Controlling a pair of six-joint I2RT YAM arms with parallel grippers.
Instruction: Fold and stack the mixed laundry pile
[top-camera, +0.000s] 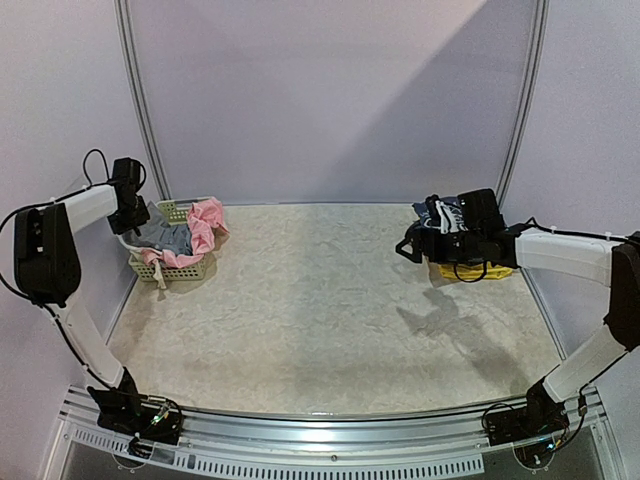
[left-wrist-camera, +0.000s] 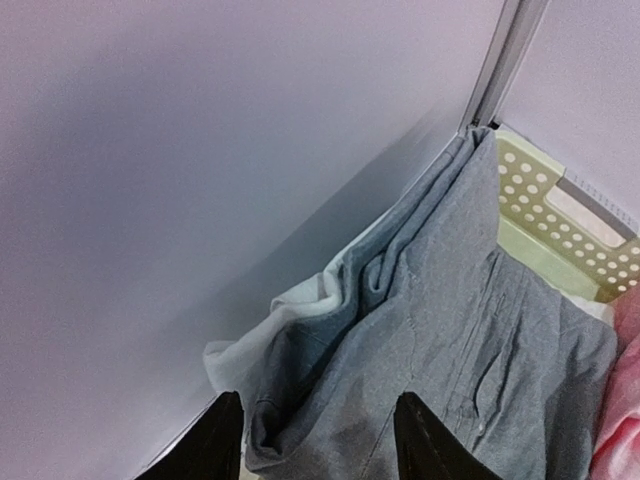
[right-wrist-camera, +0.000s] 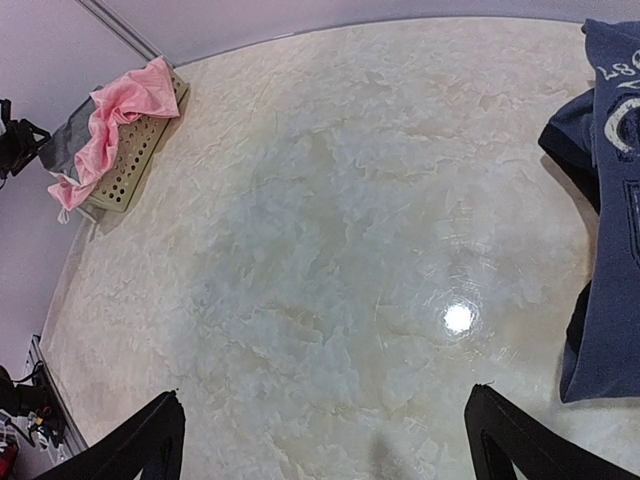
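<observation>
A plastic basket (top-camera: 178, 270) at the far left holds grey cloth (left-wrist-camera: 440, 330), pink cloth (top-camera: 205, 222) and some white cloth (left-wrist-camera: 235, 365). My left gripper is over the grey cloth at the wall side, its fingers apart, a raised fold of that cloth beneath them. At the right, a pile of dark blue clothing (right-wrist-camera: 620, 280) lies on yellow cloth (top-camera: 485, 272). My right gripper is open above the table at the left side of this pile, nothing between its fingers.
The middle of the table (top-camera: 320, 310) is bare. Walls stand close behind and beside the basket and the pile, with the left wall very near my left gripper.
</observation>
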